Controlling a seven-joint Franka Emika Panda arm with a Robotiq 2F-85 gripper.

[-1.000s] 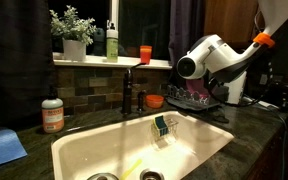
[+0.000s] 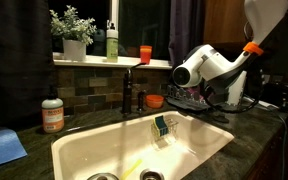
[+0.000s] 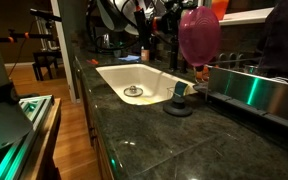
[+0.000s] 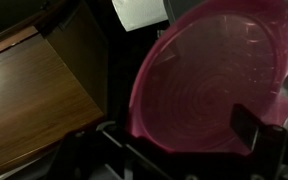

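A translucent pink bowl (image 4: 199,75) fills much of the wrist view, with its hollow side visible. In exterior view 2 the same pink bowl (image 3: 199,36) shows high at the right, above the level of the dish rack (image 3: 259,90); what supports it cannot be made out. My gripper stands open at the bottom of the wrist view, its dark fingers (image 4: 254,128) overlapping the near part of the bowl. Whether they touch it is unclear. In exterior view 1 the arm (image 2: 209,67) reaches over the rack area, and the fingertips are hard to pick out.
The white sink (image 2: 124,145) has a caddy with a sponge (image 2: 162,125). A black faucet (image 2: 127,95) rises behind it, near an orange bowl (image 2: 155,101). A soap bottle (image 2: 52,112) stands left. Dark countertop (image 3: 184,150) lies clear in front of the rack.
In exterior view 1 the arm's white wrist section has moved a little left and down. The sink and the things around it have stayed put.
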